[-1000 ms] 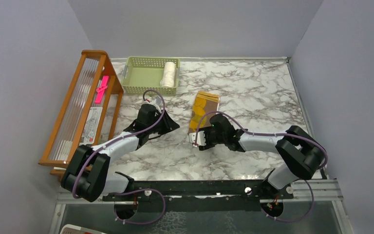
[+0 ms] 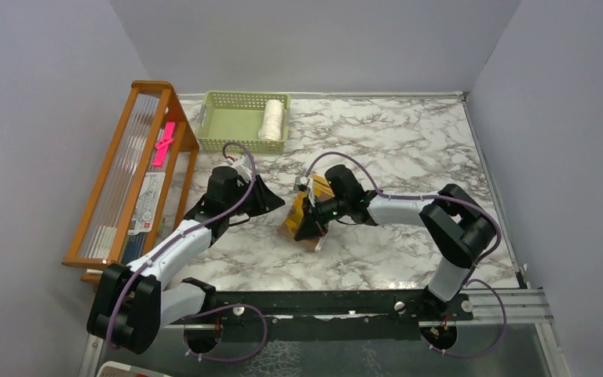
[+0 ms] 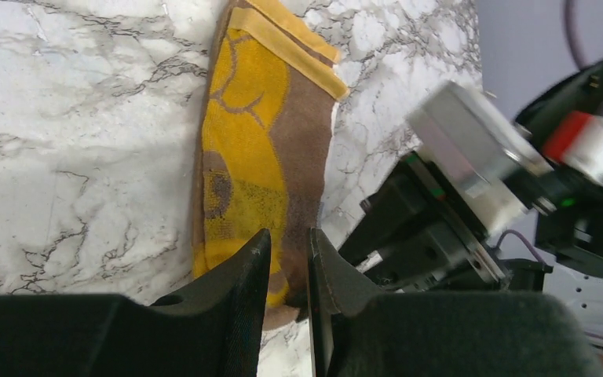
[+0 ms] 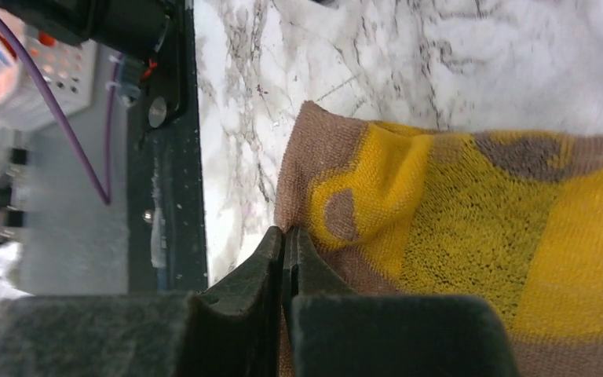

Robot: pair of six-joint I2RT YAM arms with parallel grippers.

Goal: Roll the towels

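Observation:
A folded brown and yellow towel lies on the marble table, partly hidden under the right arm in the top view. At its near end my right gripper is shut on the brown edge of the towel, whose corner bunches up by the fingertips. To the left of the towel, my left gripper hovers partly open with nothing between its fingers. The left wrist view shows the towel stretching away, its bound hems at the far end, and the right gripper beside its near end.
At the back left stands a green basket with a white roll inside. A wooden rack borders the left side. Bare table extends to the right and behind.
My right gripper has moved left and toward the front, and the towel has come along with it from its earlier place farther back. The left gripper has shifted only slightly.

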